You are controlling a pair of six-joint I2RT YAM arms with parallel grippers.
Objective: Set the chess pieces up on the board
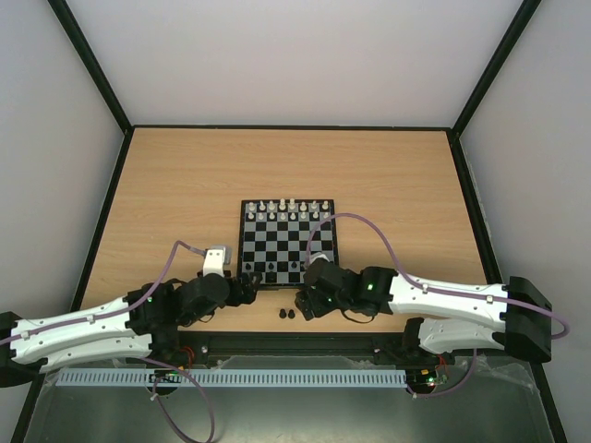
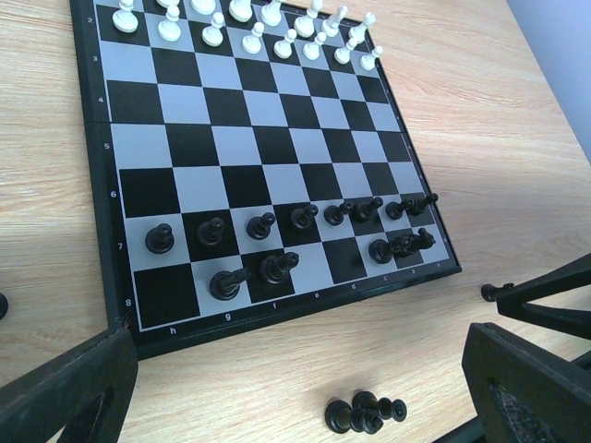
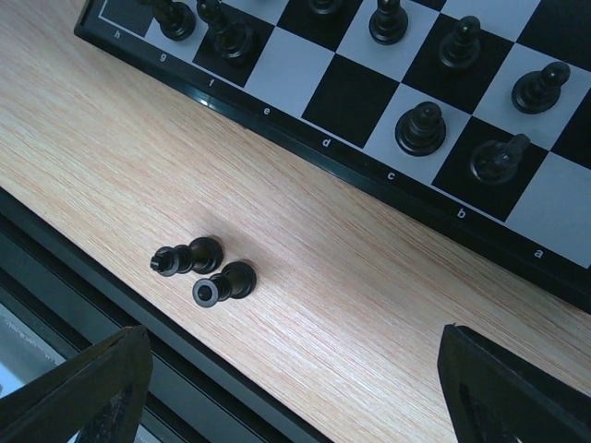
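Note:
The chessboard (image 1: pixel 286 236) lies mid-table, with white pieces (image 2: pixel 252 39) in two rows at its far end. Black pawns (image 2: pixel 261 225) fill the near second row. Behind them, black pieces (image 3: pixel 420 129) stand on the b, c, f and g squares; a, d, e and h are bare. Two tall black pieces (image 3: pixel 224 283) stand on the wood in front of the board. My left gripper is open and empty above the board's near left edge. Likewise open and empty, my right gripper hangs over the near side, right of those two pieces.
Left of the board, a black piece (image 2: pixel 3 305) is partly cut off. A small dark piece (image 2: pixel 495 292) shows by the right gripper's finger (image 2: pixel 554 286). The table's dark front rail (image 3: pixel 185 369) runs close by. Wide bare wood (image 1: pixel 286 166) lies behind the board.

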